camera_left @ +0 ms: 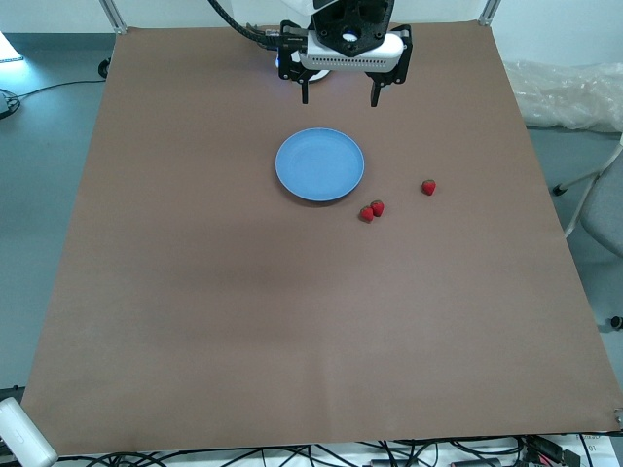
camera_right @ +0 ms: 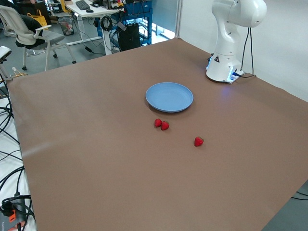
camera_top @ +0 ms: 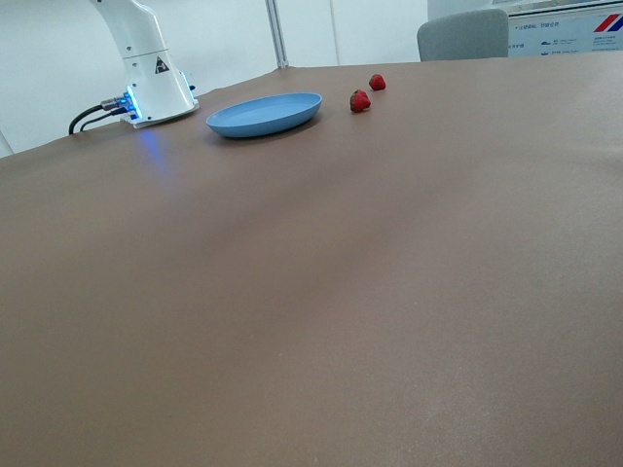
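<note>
A blue plate (camera_left: pixel 319 164) (camera_top: pixel 264 114) (camera_right: pixel 169 96) lies on the brown table. Three strawberries rest near it: two close together, such as one strawberry (camera_left: pixel 367 214) (camera_right: pixel 165 125) and its neighbour (camera_left: pixel 378 208) (camera_right: pixel 158 122), and a lone strawberry (camera_left: pixel 428 187) (camera_right: pixel 198 141) farther out. My gripper (camera_left: pixel 339 95) hangs above the back of the table in the left view, beyond the plate, its two black fingers apart with nothing visible between them. The gripper is out of sight in the top and right views; only the white arm (camera_right: pixel 224 48) shows there.
The brown table (camera_left: pixel 321 321) is otherwise bare, with wide free room in front of the plate. Cables run along its near edge in the left view. A grey chair (camera_left: pixel 604 204) stands off the table's right side, with plastic sheeting (camera_left: pixel 569 92) behind it.
</note>
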